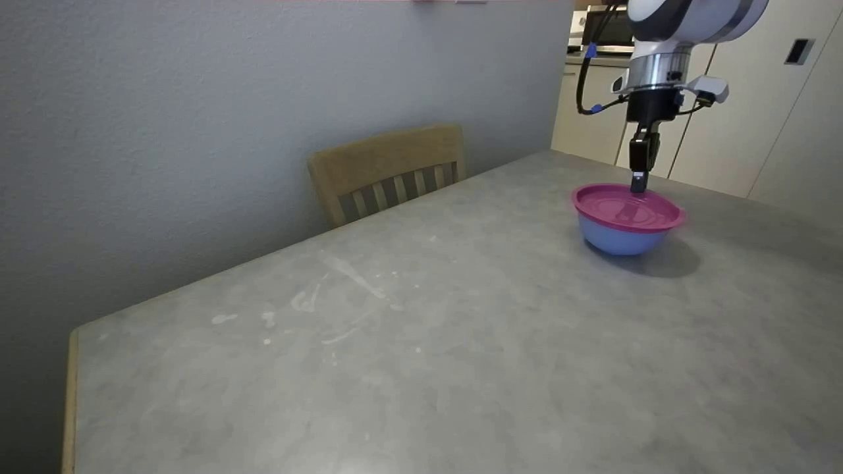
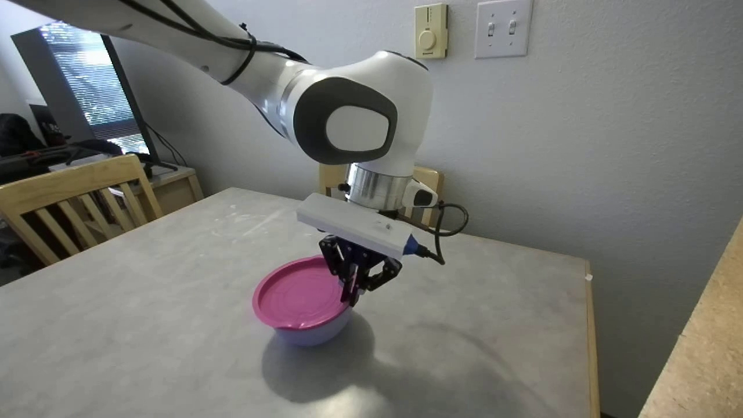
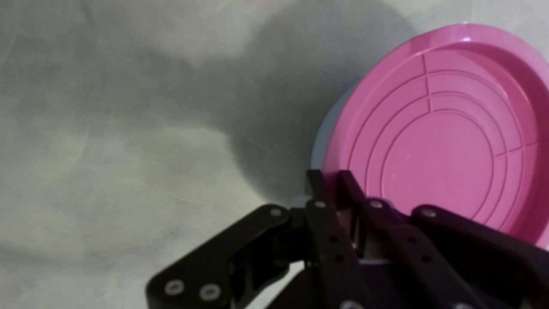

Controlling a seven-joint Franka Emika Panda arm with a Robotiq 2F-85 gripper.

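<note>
A round pink lid (image 1: 626, 210) covers a pale blue bowl (image 1: 620, 237) near the table's far right in the first exterior view. My gripper (image 1: 639, 188) comes down at the lid's far edge. Seen from the second exterior view, the gripper (image 2: 349, 302) is at the right side of the pink lid (image 2: 300, 293), with the bowl (image 2: 314, 331) beneath. In the wrist view my gripper is shut on the near rim of the lid (image 3: 437, 159), one finger on each side. A strip of the bowl (image 3: 324, 134) shows past the lid's edge.
Grey tabletop (image 1: 395, 332) lies clear around the bowl. A wooden chair (image 1: 387, 167) stands at the table's wall side, and another chair (image 2: 76, 202) is at the far left in the second exterior view. The wall runs behind.
</note>
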